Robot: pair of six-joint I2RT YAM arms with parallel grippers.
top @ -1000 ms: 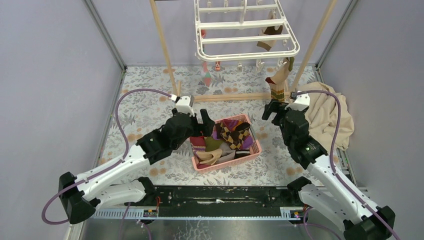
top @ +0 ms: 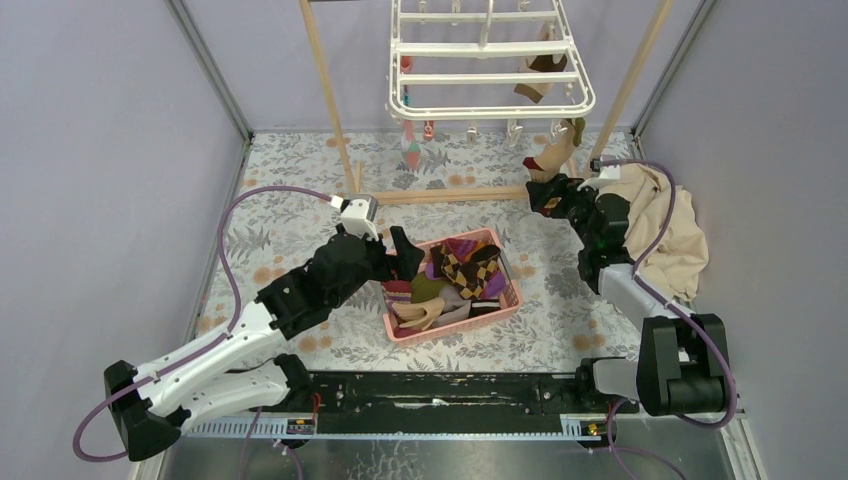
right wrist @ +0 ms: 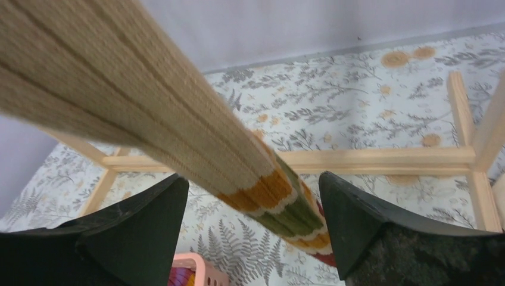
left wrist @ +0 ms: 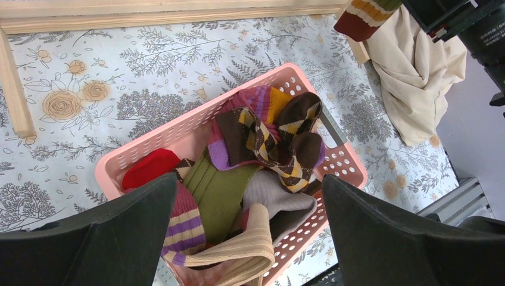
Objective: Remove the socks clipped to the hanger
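Observation:
A beige sock (top: 555, 157) with striped orange and green bands hangs from the front right of the white hanger (top: 485, 112). My right gripper (top: 555, 195) is at its lower end. In the right wrist view the same sock (right wrist: 202, 137) slants down between the parted fingers, its end close against the right finger (right wrist: 348, 205); no firm pinch shows. Another brown and beige sock (top: 543, 65) hangs farther back on the hanger. Over the basket my left gripper (top: 405, 252) is open, its fingers wide apart and empty.
The pink basket (top: 408, 335) on the floor holds several loose socks. Behind it runs a wooden bar (top: 450, 195). Beige cloth (top: 685, 240) lies heaped at the right. Small pink and red pieces hang at the hanger's left.
My right gripper has moved in to the hanging sock, which now sits between its fingers with its lower part tilted left. The left arm shifted slightly left.

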